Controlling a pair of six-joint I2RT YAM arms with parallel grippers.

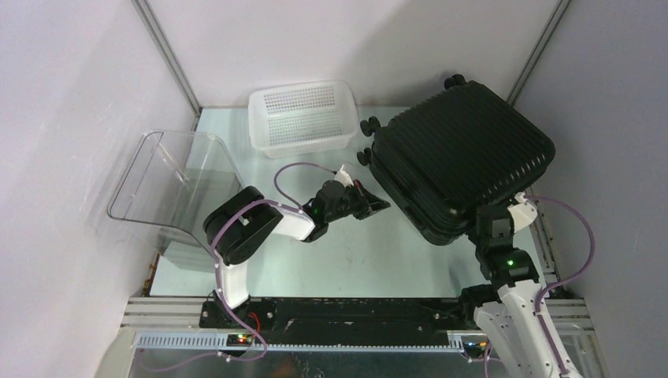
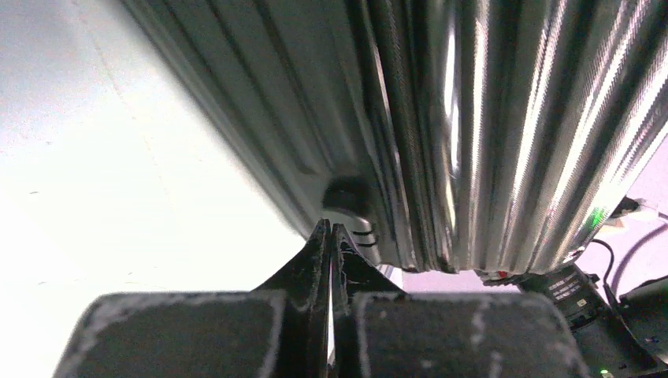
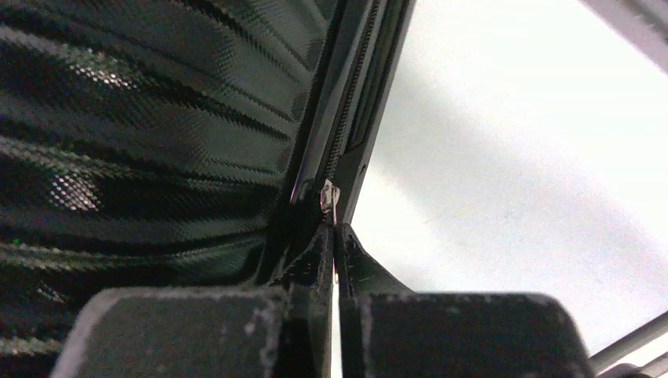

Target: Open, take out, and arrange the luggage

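Note:
The black ribbed suitcase (image 1: 465,138) lies aslant on the right of the table, wheels toward the back left. My left gripper (image 1: 384,206) is left of its near corner, a small gap away; in the left wrist view its fingers (image 2: 303,276) are shut with nothing between them. At the suitcase's near-right side, my right gripper has its tips hidden from the top view. In the right wrist view it is shut on a small metal zipper pull (image 3: 328,194), beside the zipper track (image 3: 350,102).
A white perforated basket (image 1: 303,146) stands at the back, close to the suitcase's wheels (image 1: 369,126). On the left stands a clear plastic bin (image 1: 169,224). The front middle of the table (image 1: 370,264) is clear.

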